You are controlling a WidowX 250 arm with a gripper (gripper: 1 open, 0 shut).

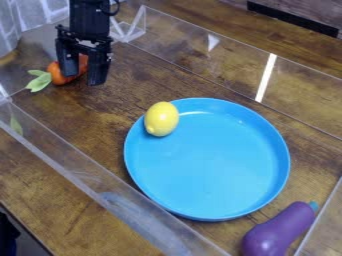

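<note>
My black gripper (pixel 84 55) stands at the upper left, its fingers open around or just over an orange carrot (pixel 62 74) with pale green leaves. The fingers partly hide the carrot, and whether they touch it I cannot tell. A yellow lemon (pixel 162 118) sits on the upper left of a round blue plate (pixel 214 170) at the centre right. A purple eggplant (pixel 274 232) lies at the lower right, below the plate.
Clear plastic walls (pixel 107 198) border the wooden table (pixel 74 140) on several sides. The wood between the carrot and the plate is bare, as is the area above the plate.
</note>
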